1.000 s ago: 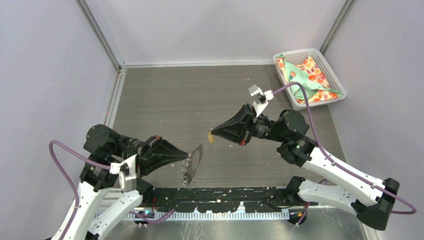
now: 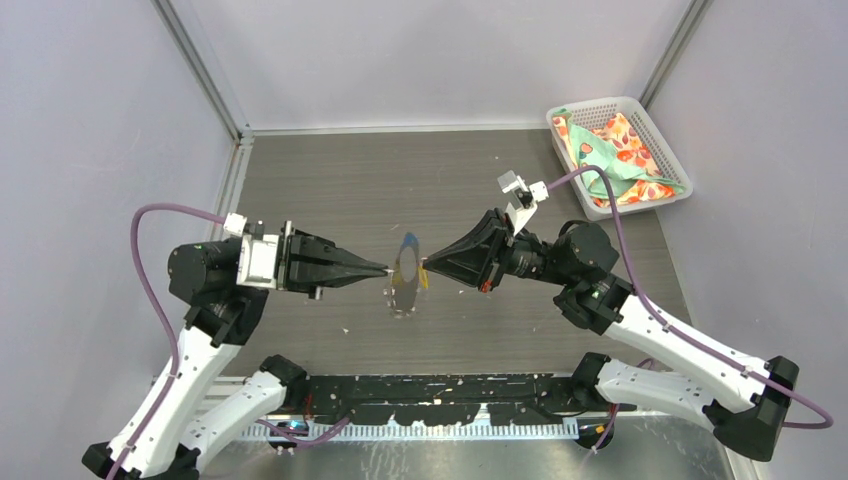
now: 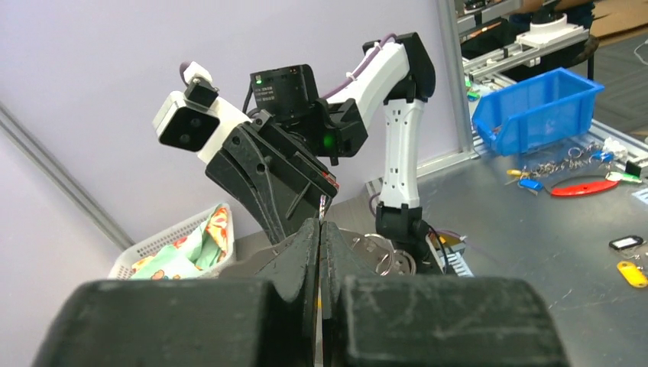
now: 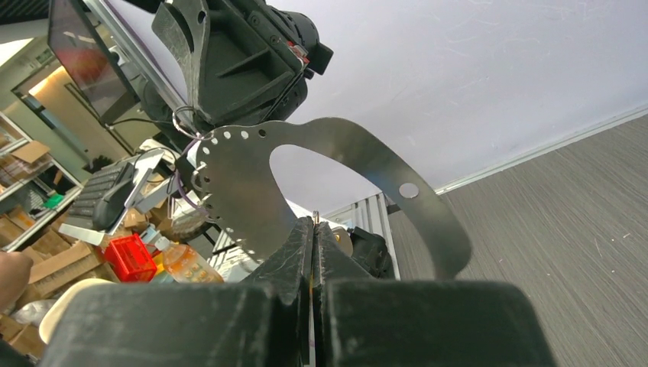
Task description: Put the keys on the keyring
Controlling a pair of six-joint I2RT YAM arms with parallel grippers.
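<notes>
A thin grey metal plate (image 2: 403,297) with a large oval opening and rings along one edge hangs between the two grippers. My left gripper (image 2: 388,271) is shut on one of its small rings, a bit of metal showing above the fingertips in the left wrist view. Opposite, my right gripper (image 2: 424,264) is shut on a small metal ring, with a yellow key tag (image 2: 424,278) hanging below it. The right wrist view has the plate (image 4: 336,138) spread broadly before the fingers. Whether the two held rings touch cannot be told.
A white basket (image 2: 655,125) with patterned cloth stands at the back right. The brown floor (image 2: 340,180) behind the arms is clear. On the grey surface in the left wrist view are a blue bin (image 3: 535,107), loose keys and another yellow tag (image 3: 632,274).
My left arm has moved up and turned, bringing the plate rightward, close to the right gripper; the plate now hangs straighter. The right arm has stayed put.
</notes>
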